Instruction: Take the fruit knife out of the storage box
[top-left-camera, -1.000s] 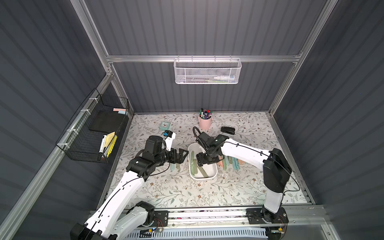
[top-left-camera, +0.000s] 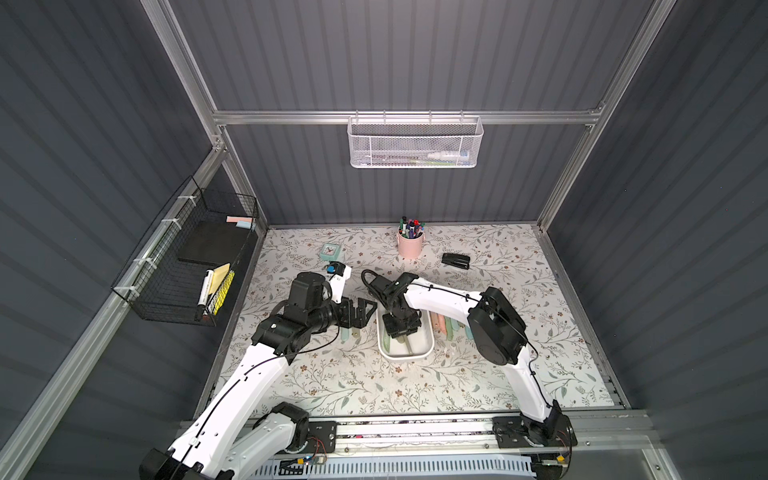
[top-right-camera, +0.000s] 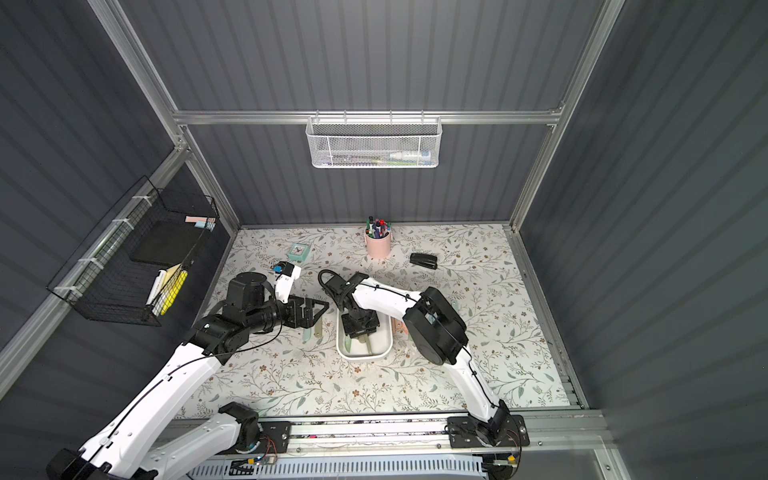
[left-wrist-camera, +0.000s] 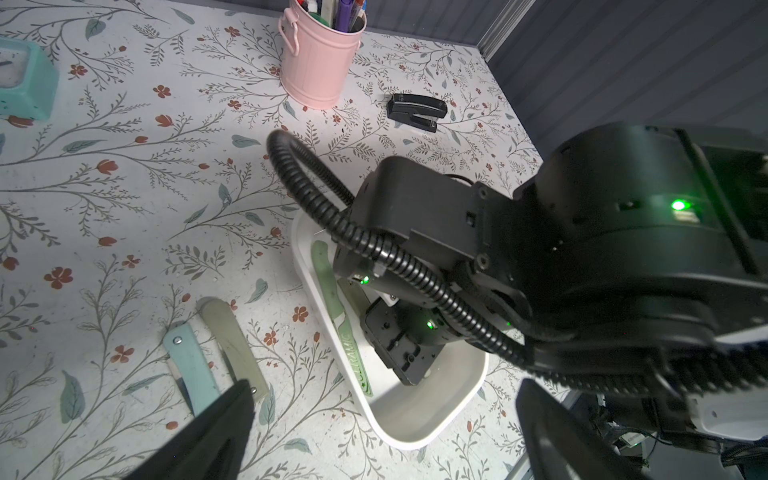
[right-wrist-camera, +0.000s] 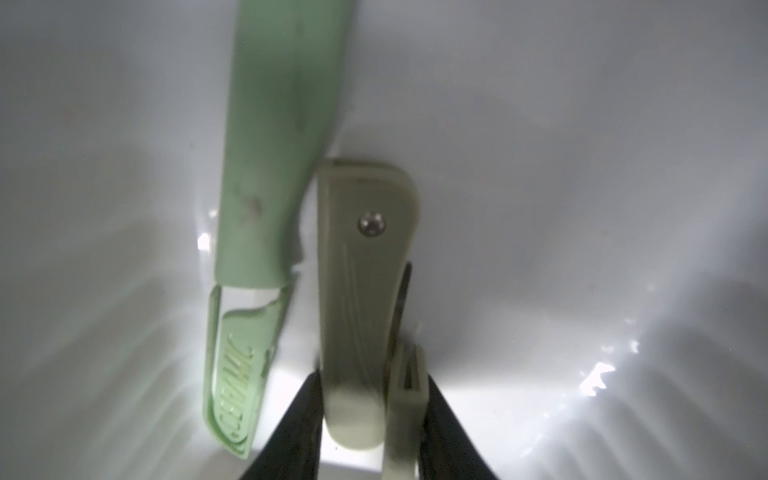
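In the white storage box (top-left-camera: 412, 354) are three knives. An olive folding knife (right-wrist-camera: 364, 280) with a rivet is folded shut in the right wrist view. Left of it is a pale green knife (right-wrist-camera: 272, 160) with a sheath marked CERAMIC. My right gripper is down inside the box, its fingers (right-wrist-camera: 292, 436) close on both sides of the olive knife's lower end; whether they press on it I cannot tell. From above, the right arm hides much of the box. Left of the box, above the table, my left gripper stands open with nothing between its fingers.
Two folding knives, one teal (left-wrist-camera: 192, 364) and one olive (left-wrist-camera: 233, 344), lie left of the box; several more objects (top-left-camera: 449, 328) lie right of it. Behind stand a pink pen pot (top-left-camera: 409, 244), a stapler (top-left-camera: 456, 261) and a teal clock (top-left-camera: 329, 251). The front table is clear.
My right gripper has moved left and down from the box's right side into the box, over the olive knife. The left arm has not moved.
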